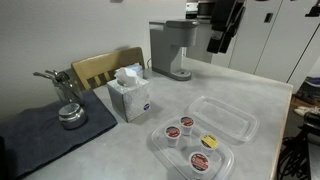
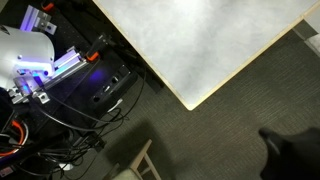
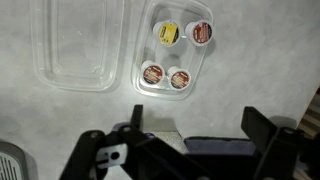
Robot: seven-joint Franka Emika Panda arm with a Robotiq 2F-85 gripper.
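High over the table, my gripper (image 1: 217,44) hangs in front of the grey coffee machine (image 1: 172,48). In the wrist view its black fingers (image 3: 128,137) stand wide apart, open, with nothing between them. Two coffee pods with reddish labels (image 3: 153,74) sit side by side at one end of a clear plastic container (image 3: 140,53). Toward its other end are a yellow-lidded pod (image 1: 209,142) and another reddish pod (image 1: 199,162). Beside this container lies an empty clear plastic tray (image 1: 222,118). My gripper touches none of these things.
A white tissue box (image 1: 129,98) stands at mid-table. To its left, a metal utensil holder (image 1: 65,88) and a round metal pot (image 1: 72,117) rest on a dark mat (image 1: 48,140). The front left of the white table (image 1: 100,158) is bare.
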